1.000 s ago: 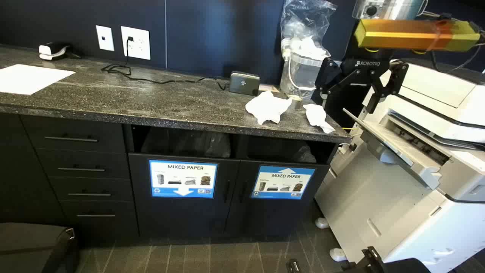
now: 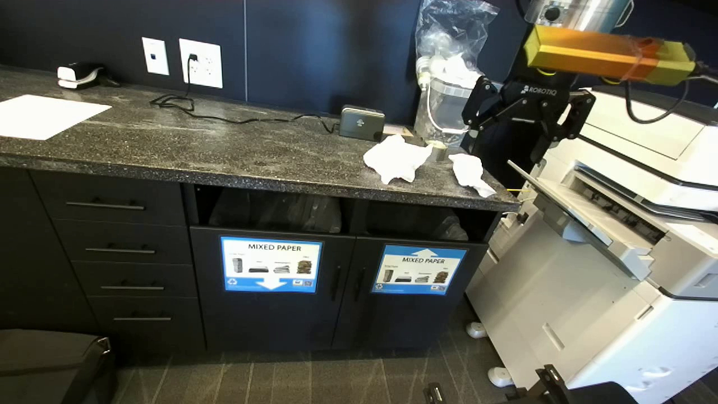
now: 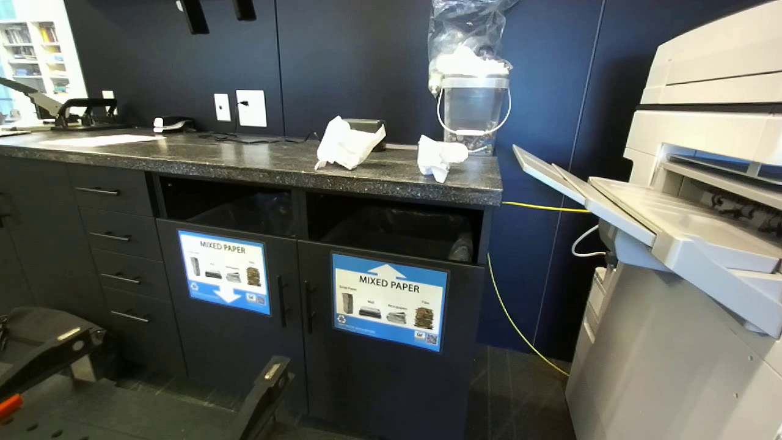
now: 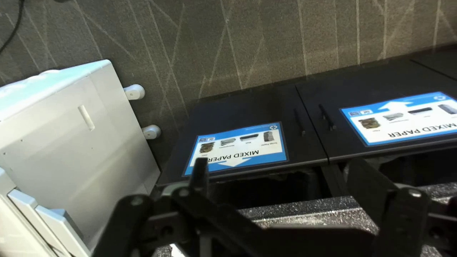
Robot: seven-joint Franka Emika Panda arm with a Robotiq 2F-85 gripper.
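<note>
My gripper [image 2: 505, 146] hangs above and beyond the right end of the counter, near the printer. Its black fingers stand wide apart, with nothing between them. One crumpled white paper [image 2: 397, 159] lies near the counter's front edge, and a smaller crumpled paper [image 2: 469, 173] is at the right corner, to the left of and below the gripper. In exterior view 2 the two papers appear as the larger paper [image 3: 350, 143] and the smaller paper [image 3: 441, 156]. From the wrist, the open gripper looks down past the counter edge to the cabinet doors and floor.
A clear bucket [image 2: 445, 111] stuffed with white material stands at the back, next to a small grey box [image 2: 362, 124]. The printer [image 2: 572, 283] rises at the right, its tray [image 2: 572, 215] sticking out toward the counter. Two open slots top the cabinet. The counter's middle is mostly clear.
Compared with a second ago, my gripper has shifted and tilted slightly, its fingers a little higher and further left in exterior view 1. Both papers lie where they were.
</note>
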